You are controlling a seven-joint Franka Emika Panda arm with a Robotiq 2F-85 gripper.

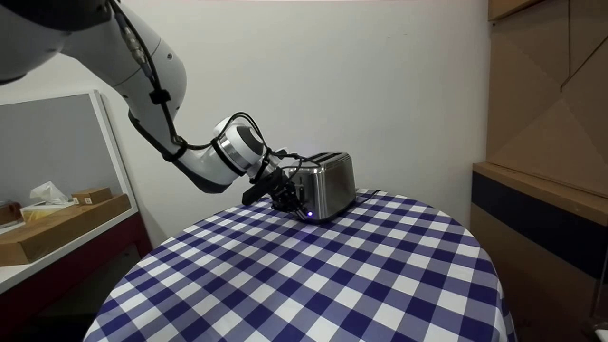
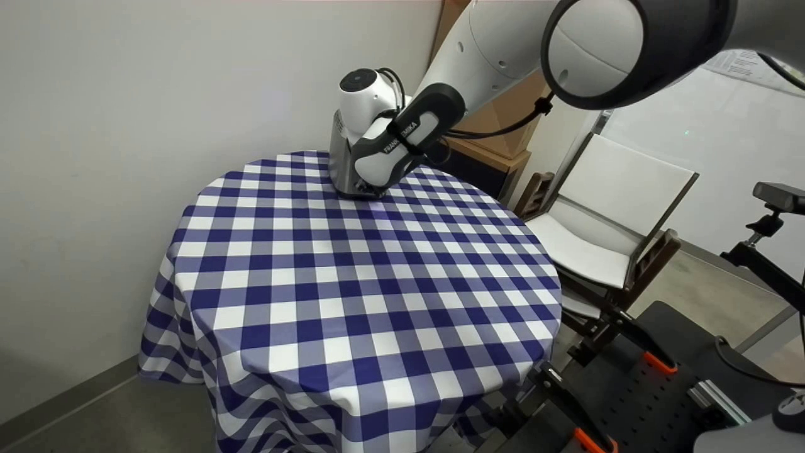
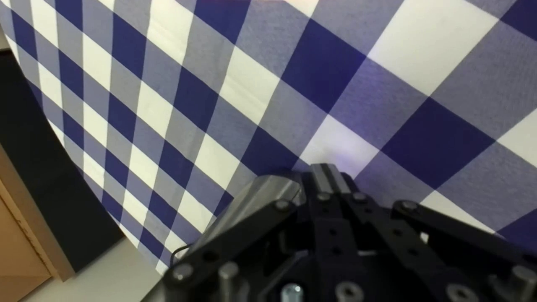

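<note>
A silver two-slot toaster stands upright at the back of the table, with a violet light glowing low on its near end. My gripper is low at that same end, its tips close to the light; whether they touch the toaster is hard to tell. In the wrist view the gripper is shut, with nothing showing between its fingers. Beside it there, part of the toaster's metal side shows. In the second exterior view my arm covers much of the toaster, and the gripper is hidden.
A blue-and-white checked cloth covers the round table, otherwise bare. A black cord trails behind the toaster. The wall stands close behind, and a wooden cabinet rises to the right.
</note>
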